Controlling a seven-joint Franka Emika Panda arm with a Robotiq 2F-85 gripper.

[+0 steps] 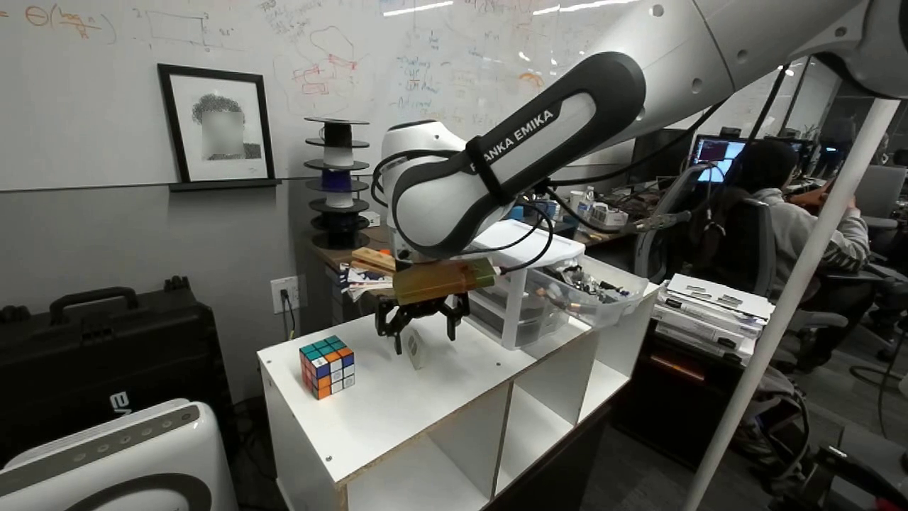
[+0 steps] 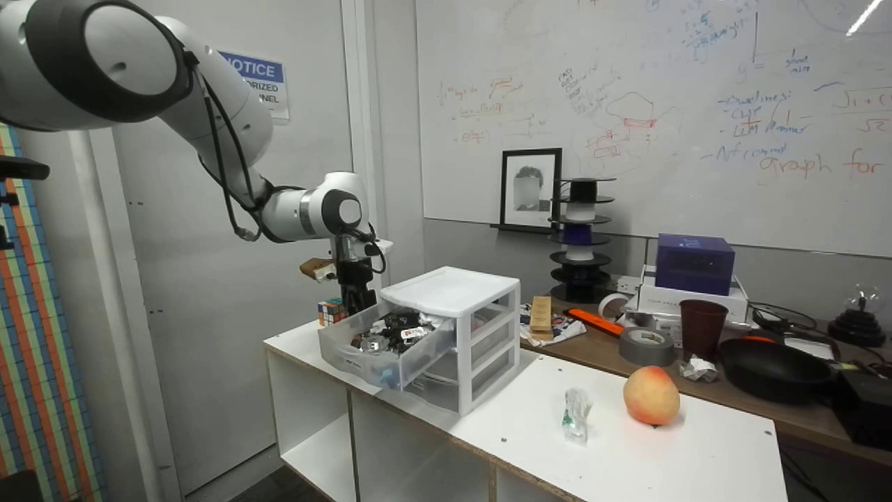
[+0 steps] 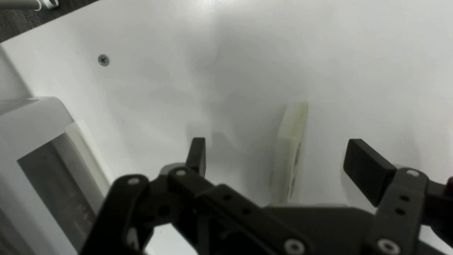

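Observation:
A thin whitish block (image 3: 290, 148) stands on edge on the white shelf top, seen between my spread fingers in the wrist view. In exterior view 1 the same block (image 1: 417, 349) shows below my open gripper (image 1: 425, 341), with a small dark mark on its face. Neither fingertip appears to touch it; in the wrist view a gap shows on both sides of it, between the black fingers. The lower end of the block is hidden behind the gripper there. A Rubik's cube (image 1: 327, 367) rests to the left of the gripper.
Close on the gripper's other side is a white drawer unit (image 1: 514, 306), its clear drawer (image 2: 385, 343) pulled out and full of small parts. A peach (image 2: 651, 396) and a crumpled clear wrapper (image 2: 576, 415) lie beyond the unit. The shelf's front corner is clear.

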